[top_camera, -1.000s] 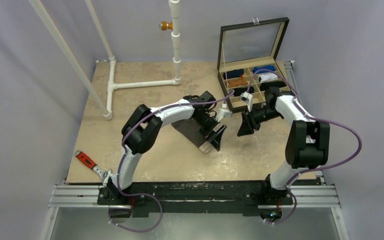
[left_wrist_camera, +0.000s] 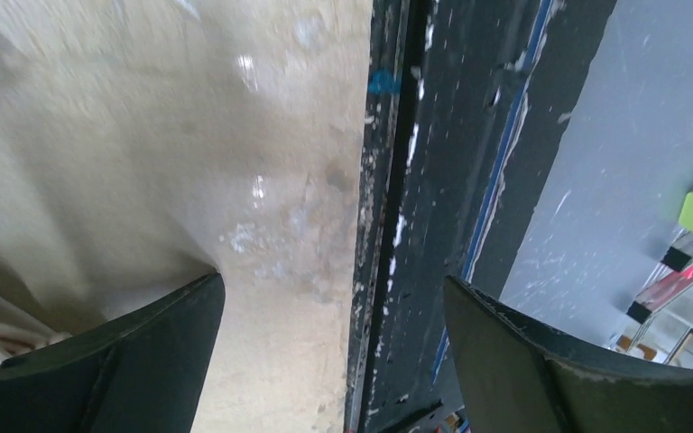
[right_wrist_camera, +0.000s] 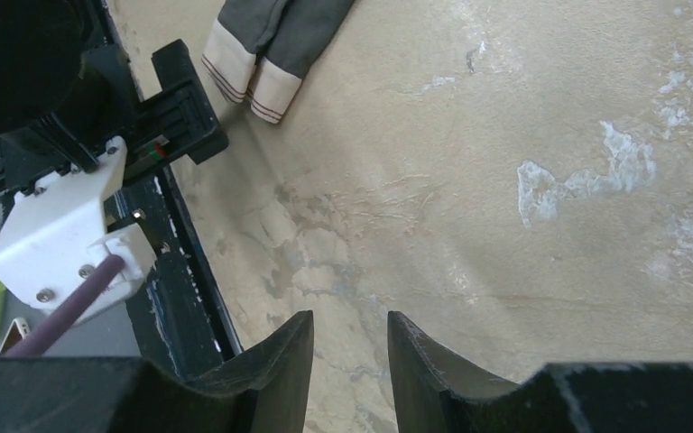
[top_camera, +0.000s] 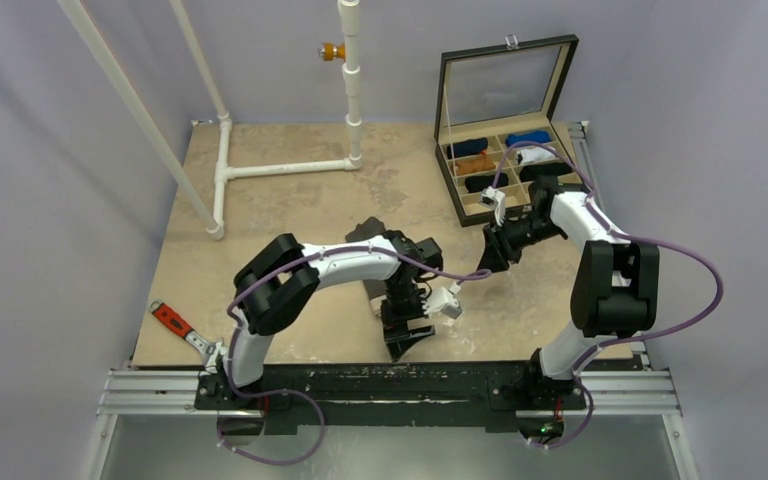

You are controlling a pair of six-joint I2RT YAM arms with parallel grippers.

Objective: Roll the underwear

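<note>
The dark grey underwear, folded into a long strip, lies at mid-table, partly covered by the left arm. Its pale, striped waistband faces the front edge in the right wrist view; a bit of striped cloth also shows at the lower left of the left wrist view. My left gripper is open and empty, pointing at the table's front edge, to the right of the waistband. Clear of the cloth on the right side, my right gripper stands partly open with only bare table between its fingertips.
An open divided box with rolled clothes stands at the back right. A red-handled scraper lies at the front left. White pipes run along the back left. Front right table is bare.
My left gripper has moved toward the front edge, away from the cloth. The underwear has turned so its strip runs more straight front to back. The right gripper has shifted slightly.
</note>
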